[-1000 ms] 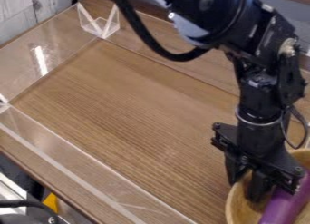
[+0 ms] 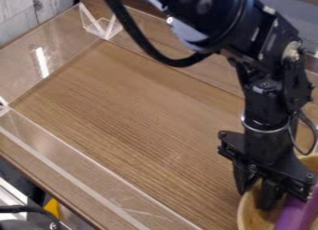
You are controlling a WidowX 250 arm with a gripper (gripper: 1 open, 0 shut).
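My black gripper (image 2: 263,182) points down at the lower right, its fingers reaching into a tan bowl (image 2: 248,218). A purple object (image 2: 298,217) lies in the bowl at the right edge, just beside and partly behind the fingers. Whether the fingers hold it cannot be seen clearly.
The wooden tabletop (image 2: 137,113) is clear in the middle and left. Clear plastic edging runs along the left side, with a clear bracket (image 2: 102,21) at the upper left. A small yellow item (image 2: 52,208) and cables sit off the table at the lower left.
The gripper has shifted very slightly, and the purple object now sits a little farther right in view.
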